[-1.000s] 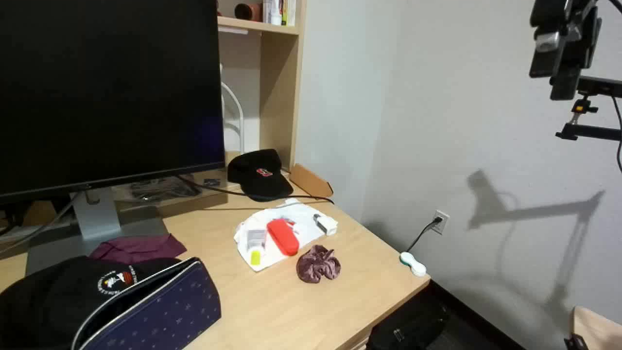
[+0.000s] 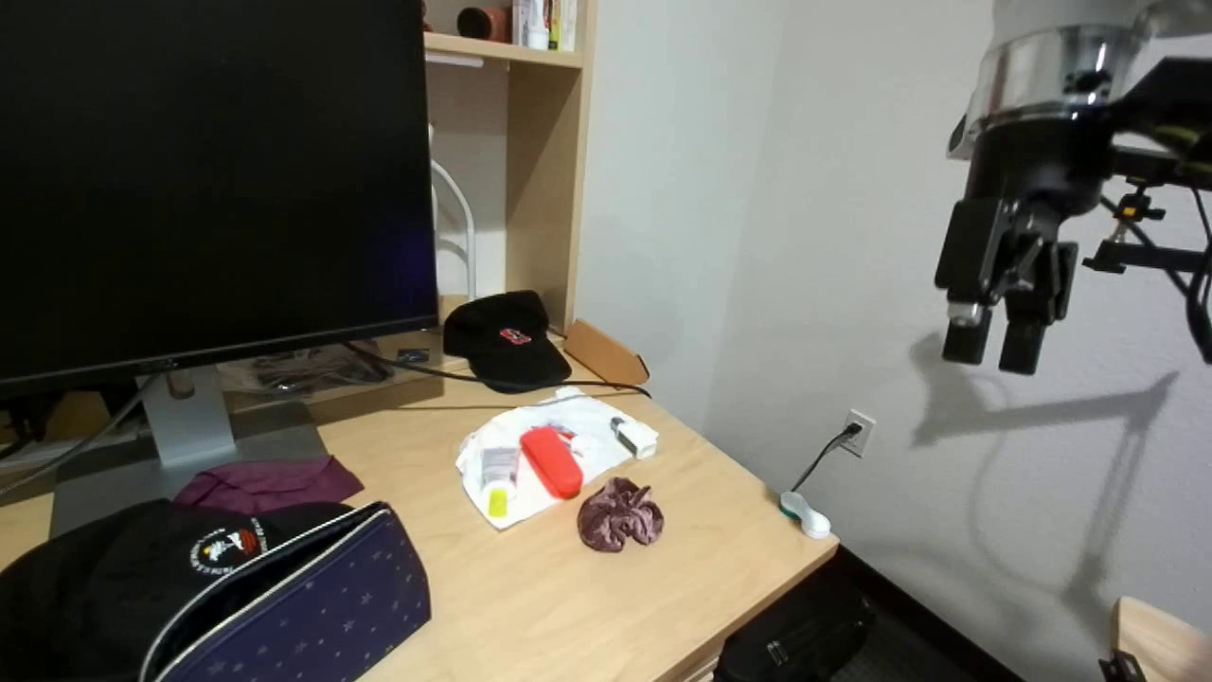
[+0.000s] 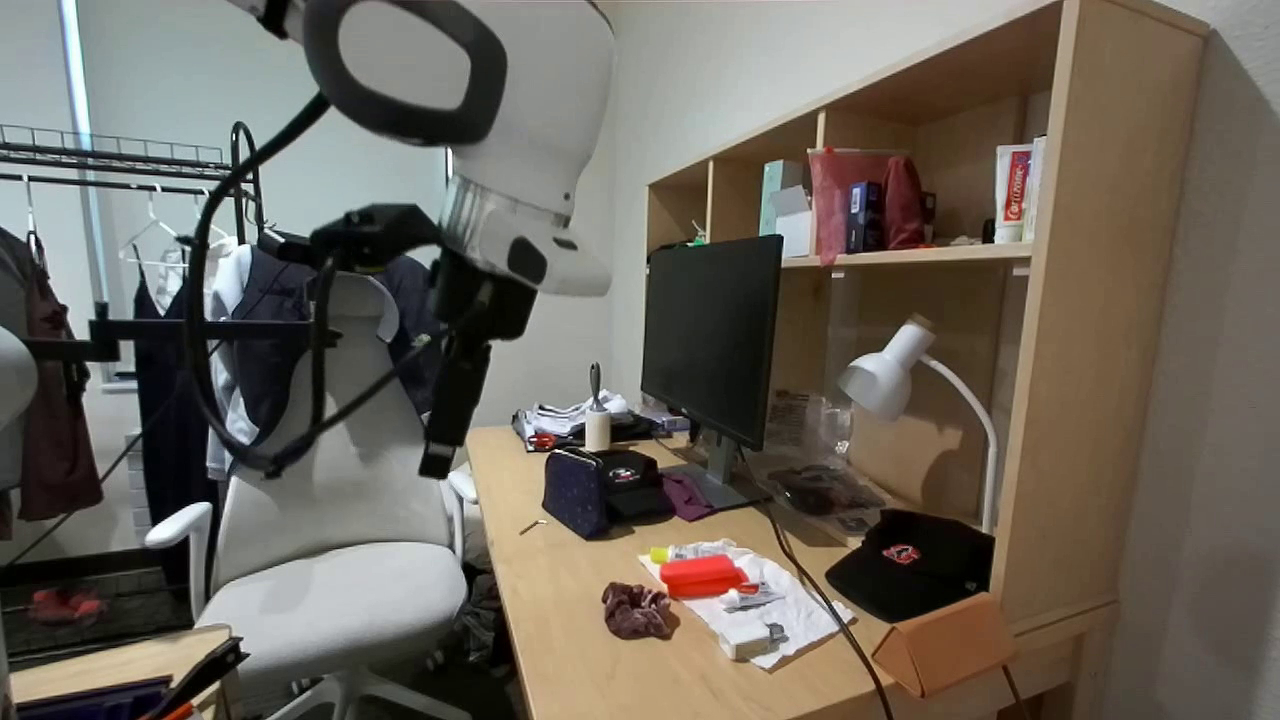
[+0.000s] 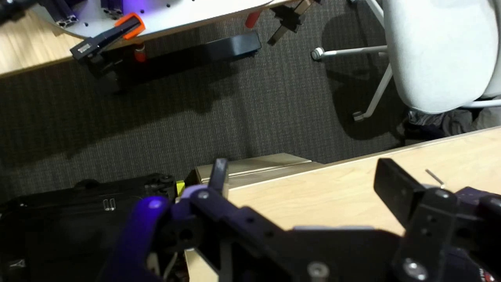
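Note:
My gripper (image 2: pixel 1000 347) hangs in the air off the desk's right side in the first exterior view, well above the desktop. In the wrist view its two dark fingers stand wide apart, open, with only desk edge and floor seen between them. On the desk, a white cloth (image 2: pixel 597 426) bears a red case (image 2: pixel 551 462), a clear tube with a yellow-green cap (image 2: pixel 499 501) and a small white box (image 2: pixel 638 439). A mauve scrunchie (image 2: pixel 620 515) lies beside the cloth. Toward the front left stands a navy star-patterned pouch (image 2: pixel 329 602), its zip open.
A monitor (image 3: pixel 710 342), a black cap (image 3: pixel 914 562), a brown folded case (image 3: pixel 948 642) and a lamp (image 3: pixel 888 372) stand toward the desk's back. A cable crosses the cloth's edge. The office chair (image 3: pixel 330 576) sits off the desk's front. Bare desktop lies around the scrunchie.
In the first exterior view my gripper has come lower and a little to the left, so more of the arm shows. The things on the desk have not moved.

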